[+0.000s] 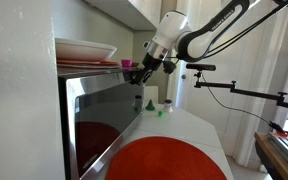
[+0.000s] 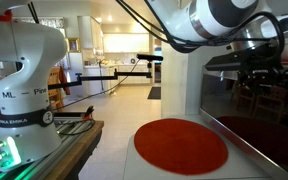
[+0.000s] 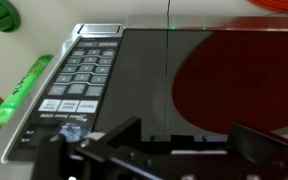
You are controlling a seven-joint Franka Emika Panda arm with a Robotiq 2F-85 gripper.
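Observation:
A microwave (image 1: 96, 108) with a dark glass door and a steel frame stands along the left of the counter. Its keypad (image 3: 79, 78) and dark door (image 3: 144, 75) fill much of the wrist view, the glass reflecting a red disc. In that view my gripper is open, its two dark fingers apart at the bottom edge and no object held between them. From outside, the gripper (image 1: 134, 74) is high up by the microwave's front, near its top edge. Whether the fingers touch the microwave cannot be made out.
A large red round mat (image 2: 181, 146) lies bare on the white counter (image 1: 189, 130). White dishes (image 1: 84, 52) and a pink cup (image 1: 126, 63) sit on top of the microwave. Small green items (image 1: 151, 105) stand farther back. A green object (image 3: 24, 90) lies beyond the keypad.

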